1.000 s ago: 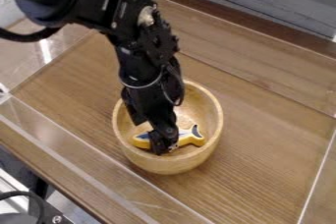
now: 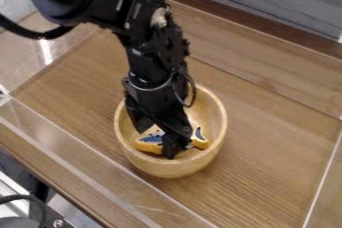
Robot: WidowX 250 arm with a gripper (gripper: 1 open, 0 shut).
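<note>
A light tan wooden bowl (image 2: 206,153) sits on the wooden table, holding a small yellow object (image 2: 150,144) with a blue part. My black gripper (image 2: 163,138) reaches down into the bowl over this object. Its open fingers partly hide the object, and I cannot tell whether they touch it.
Bare tabletop (image 2: 271,122) spreads to the right of the bowl and also to its left. A pale wall runs along the back, and a black cable lies at the lower left corner.
The gripper and wrist have turned and shifted slightly within the bowl, covering more of the yellow object's middle. The bowl stays about where it was.
</note>
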